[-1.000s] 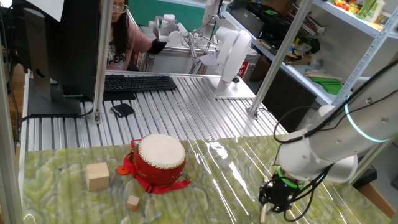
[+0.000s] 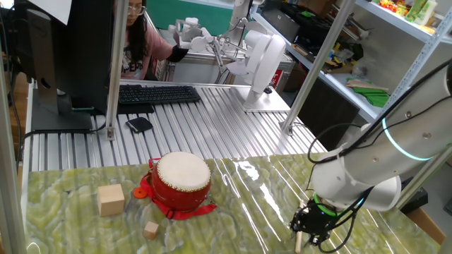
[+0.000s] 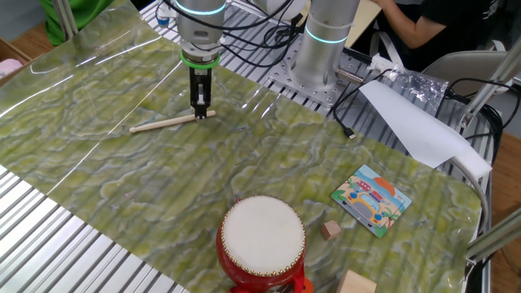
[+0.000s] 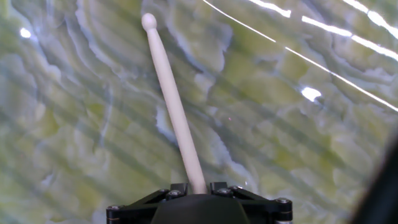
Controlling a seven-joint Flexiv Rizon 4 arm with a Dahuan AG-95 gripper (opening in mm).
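A pale wooden drumstick (image 3: 163,124) with a rounded tip lies at or very close to the green marbled table surface. My gripper (image 3: 201,117) points straight down over it, toward the stick's plain end, and a short piece sticks out past the fingers. In the wrist view the drumstick (image 4: 171,90) runs from its rounded tip down between the black fingertips, which stand close on both sides of it; the gripper is not quite shut on it. Exterior view 1 shows the gripper (image 2: 311,224) at the lower right, hiding most of the stick.
A red drum (image 3: 262,236) with a white head stands well away from the gripper. Near it are a small wooden cube (image 3: 330,229), a larger wooden block (image 2: 111,200) and a colourful picture card (image 3: 373,200). Bare table lies between stick and drum.
Over the last second my arm has shifted slightly down and to the left in exterior view 1. The drum and the blocks have stayed in place.
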